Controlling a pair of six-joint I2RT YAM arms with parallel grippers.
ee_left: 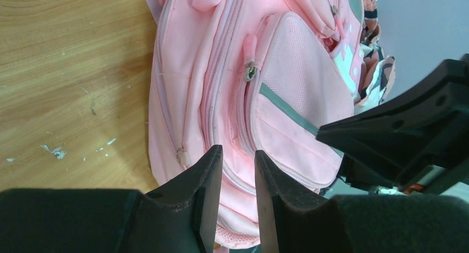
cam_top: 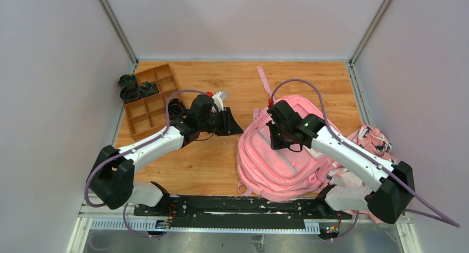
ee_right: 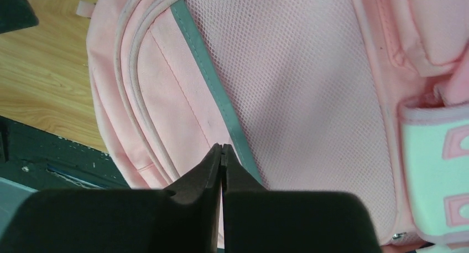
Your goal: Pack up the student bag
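Note:
A pink backpack [cam_top: 260,164] lies on the wooden table, right of centre. In the left wrist view, its pink front pocket [ee_left: 304,76] has a zip with a pink pull [ee_left: 250,51]; that zip looks closed. My left gripper [cam_top: 241,132] is at the bag's left edge, its fingers [ee_left: 209,192] apart with nothing between them. Over the front pocket is my right gripper [cam_top: 272,147]. Its fingertips [ee_right: 213,156] meet, and nothing shows between them; whether they touch the fabric, I cannot tell.
At the back left stands a wooden compartment tray [cam_top: 138,120] with dark coiled cables [cam_top: 130,89] at its outer side. Patterned cloth [cam_top: 373,142] lies right of the bag. Bare tabletop [cam_top: 193,164] stretches between tray and bag.

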